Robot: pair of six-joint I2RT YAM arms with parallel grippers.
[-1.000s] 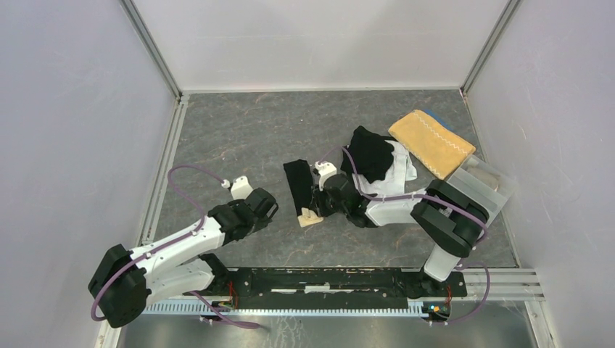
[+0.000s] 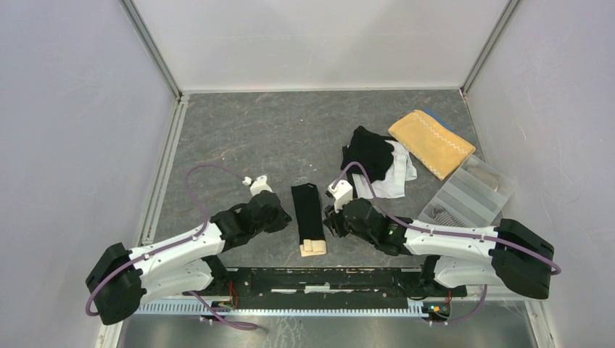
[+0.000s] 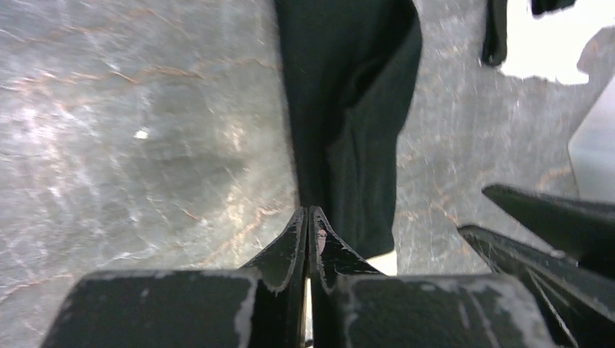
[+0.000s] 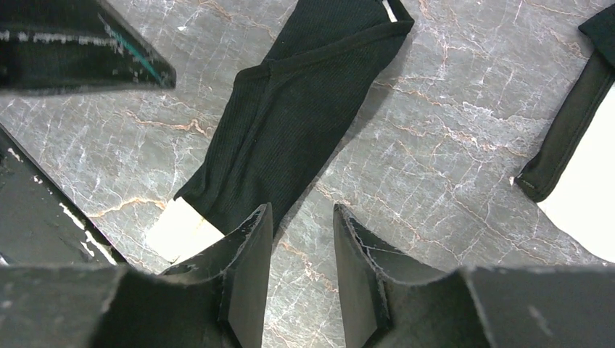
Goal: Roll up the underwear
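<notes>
The black underwear (image 2: 307, 211) lies folded into a long narrow strip, its pale waistband end (image 2: 313, 247) towards the arms. In the right wrist view the strip's dark cloth (image 4: 283, 123) lies flat on the table, with a fold line along it. My left gripper (image 2: 287, 217) hovers on the strip's left; in its own wrist view the fingertips (image 3: 301, 217) meet, nothing visible between them, over the cloth's lower edge. My right gripper is part open beside the strip's right edge, bare table showing between its fingers.
A black and white clothing pile (image 2: 370, 156) lies at the back right, near a folded yellow cloth (image 2: 431, 143). A clear divided container (image 2: 468, 192) stands at the right wall. The table's left and back are otherwise clear.
The underwear has moved towards the arms and straightened. My right gripper is now further to the right. My left gripper has moved right, closer to the strip.
</notes>
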